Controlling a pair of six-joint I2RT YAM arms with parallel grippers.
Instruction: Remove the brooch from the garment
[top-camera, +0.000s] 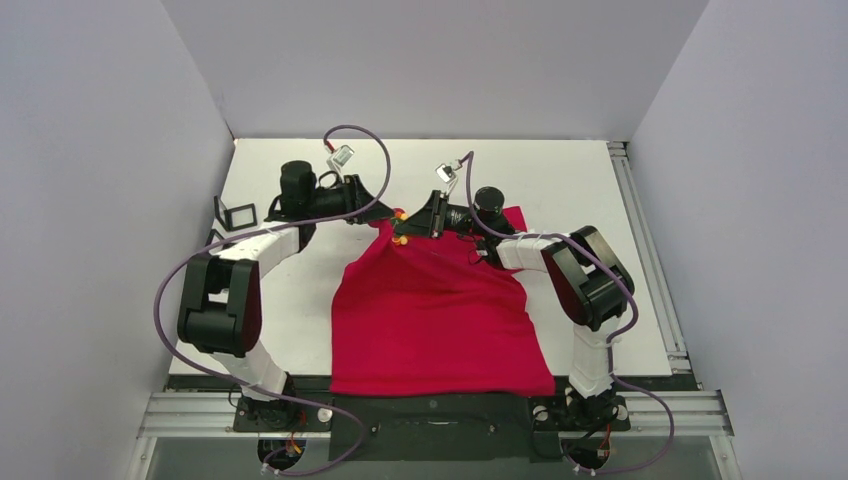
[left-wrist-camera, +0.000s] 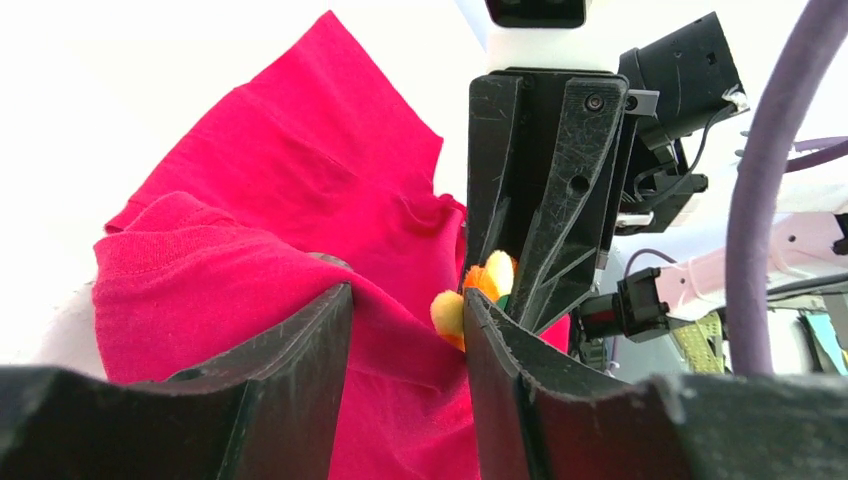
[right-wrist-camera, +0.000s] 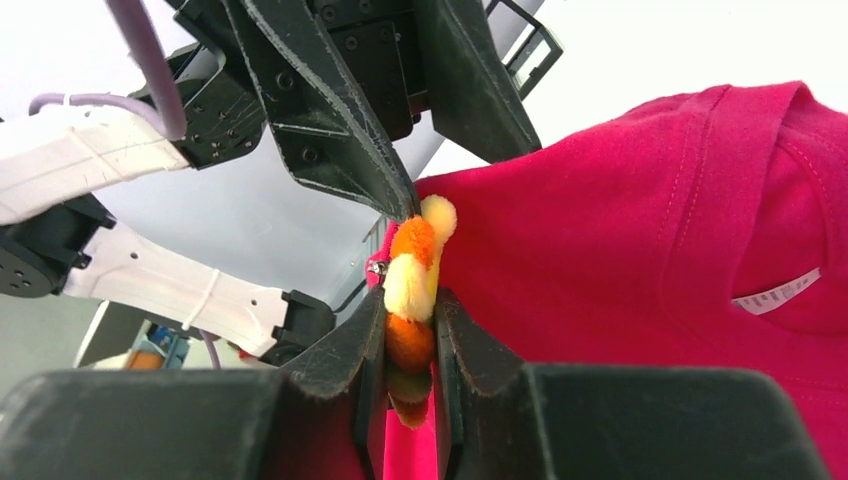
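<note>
A red garment (top-camera: 435, 330) is spread on the table, its upper part lifted between my grippers. The fluffy orange and cream brooch (right-wrist-camera: 410, 285) sits between the fingertips of my right gripper, with a small metal piece at its left side. My left gripper (top-camera: 385, 210) is just left of it; in the left wrist view its fingers stand apart around a raised red fold (left-wrist-camera: 390, 330), and the brooch (left-wrist-camera: 450, 315) is by its right fingertip. Whether that fold is firmly pinched I cannot tell.
White table (top-camera: 570, 170) is bare around the garment's back and sides, apart from a dark frame (top-camera: 240, 216) at the left. Walls enclose the left, back and right.
</note>
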